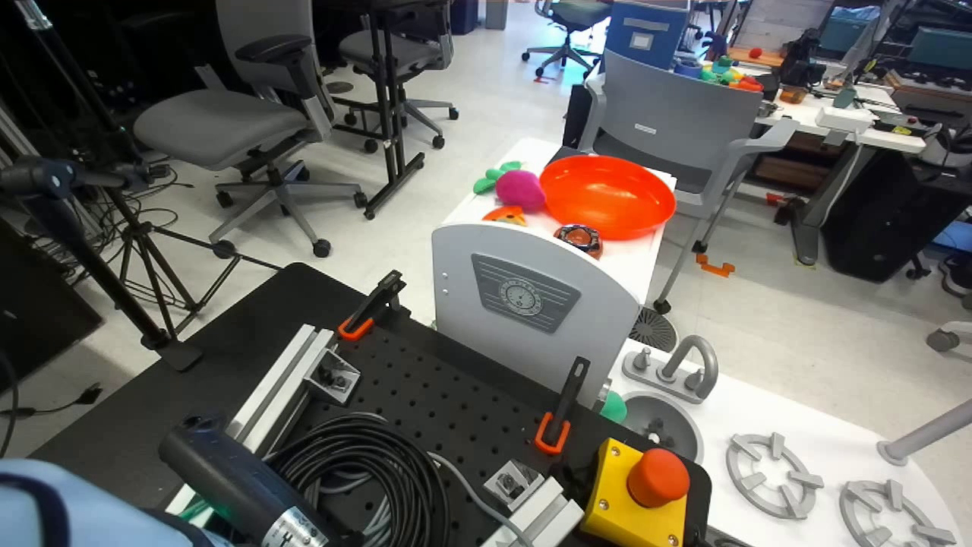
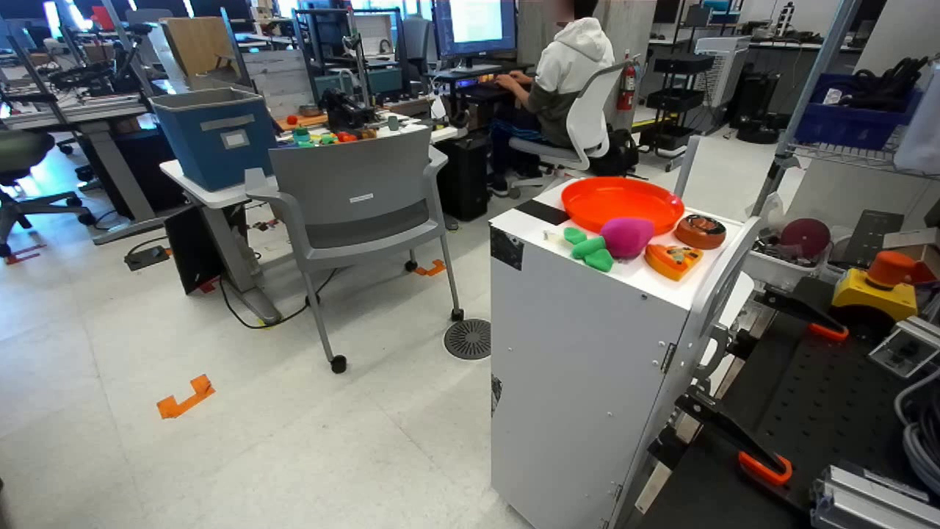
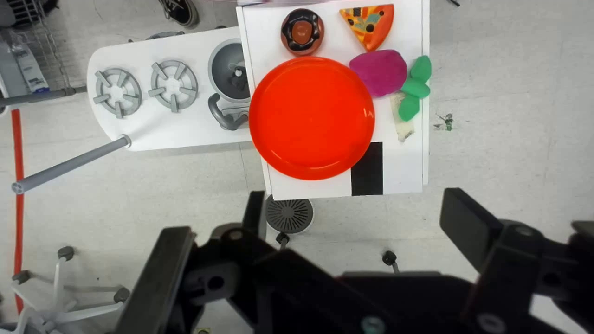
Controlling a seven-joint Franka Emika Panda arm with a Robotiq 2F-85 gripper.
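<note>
A large red-orange plate (image 3: 312,118) lies on the white cabinet top (image 3: 328,188). Around it sit a chocolate-topped toy donut (image 3: 302,31), a toy pizza slice (image 3: 371,25) and a magenta toy vegetable (image 3: 379,73) with green leaves (image 3: 416,88). The same plate (image 2: 622,206) and toys show in exterior view 2. My gripper stands wide open high above the cabinet, its two fingers far apart and only floor seen between them. Neither exterior view shows the gripper.
Beside the cabinet is a lower white play counter (image 3: 184,133) with a sink (image 3: 231,69), a curved faucet and two burners. A grey post (image 3: 72,164) rises from its corner. In exterior view 1, a yellow box with a red button (image 1: 638,492) and coiled cables (image 1: 364,474) occupy the black bench.
</note>
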